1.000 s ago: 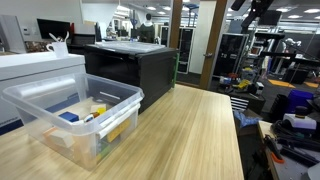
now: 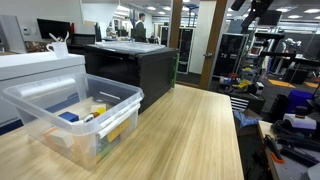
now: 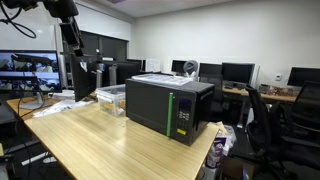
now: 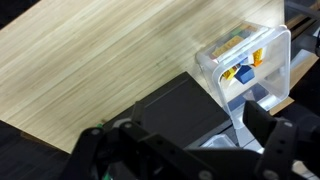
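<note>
A clear plastic bin [image 2: 85, 143] stands on the wooden table [image 2: 185, 140], with a blue item [image 2: 68, 117] and other small items inside. Looking down in the wrist view, the same bin [image 4: 212, 70] shows blue, yellow and orange things in it. A black microwave [image 3: 150, 107] with a green strip sits beside the bin. High above the table hangs my gripper, well clear of bin and microwave. Its dark fingers appear spread apart at the bottom of the wrist view, with nothing seen held between them.
Most of the table top in front of the bin and microwave is bare. Papers or a flat light object [image 2: 130, 46] lie on top of the microwave. A white mug [image 2: 58, 48] with utensils stands behind the bin. Monitors and an office chair [image 3: 268, 125] are beyond the table.
</note>
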